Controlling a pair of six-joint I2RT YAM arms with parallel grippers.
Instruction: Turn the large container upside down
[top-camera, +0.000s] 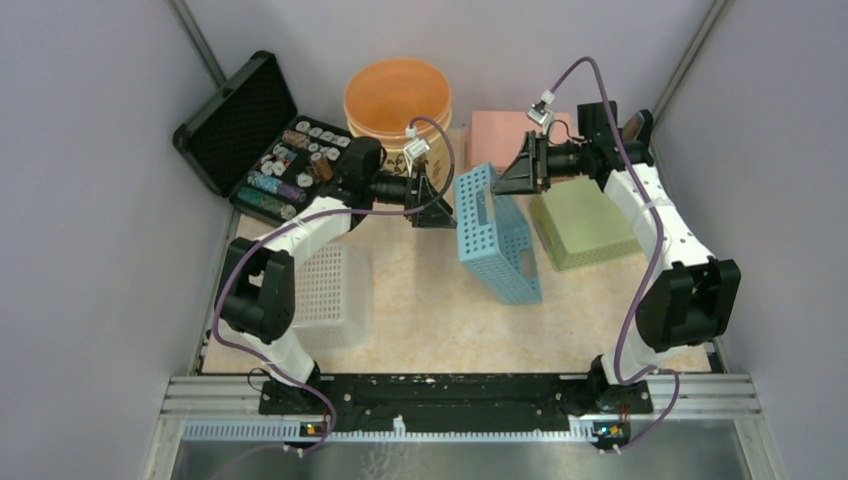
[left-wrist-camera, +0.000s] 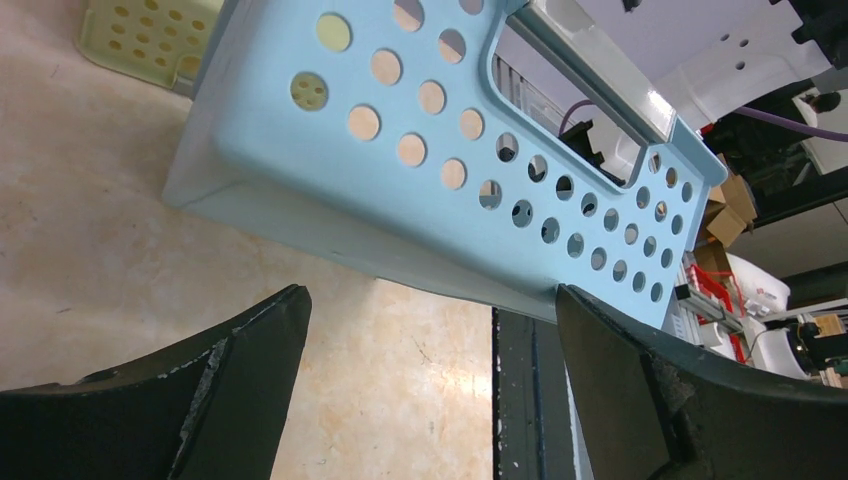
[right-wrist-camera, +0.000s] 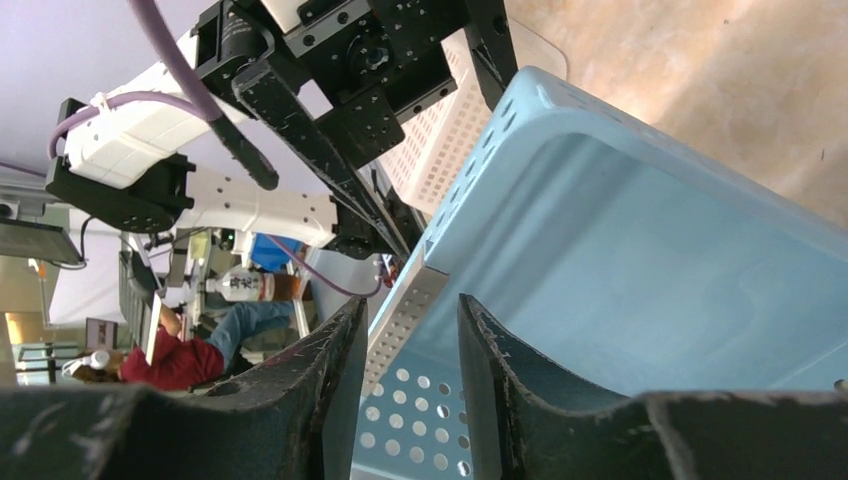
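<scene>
The large light-blue container (top-camera: 497, 245) stands tilted on its side at the middle of the table, its open side facing right. My left gripper (top-camera: 434, 216) is at its left, fingers wide apart and nothing held; in the left wrist view the right finger (left-wrist-camera: 640, 380) overlaps the container's lower edge. My right gripper (top-camera: 500, 186) is at its upper right edge. In the right wrist view, the right gripper's fingers (right-wrist-camera: 335, 380) are spread, with the handle edge in the gap beyond them, not clamped. Whether either finger touches the container, I cannot tell.
A green container (top-camera: 590, 225) and a pink one (top-camera: 500, 135) sit behind on the right. An orange bucket (top-camera: 398, 95) is at the back, an open black case (top-camera: 240, 130) at the back left, and a white basket (top-camera: 320, 295) at the left. The front middle table is bare.
</scene>
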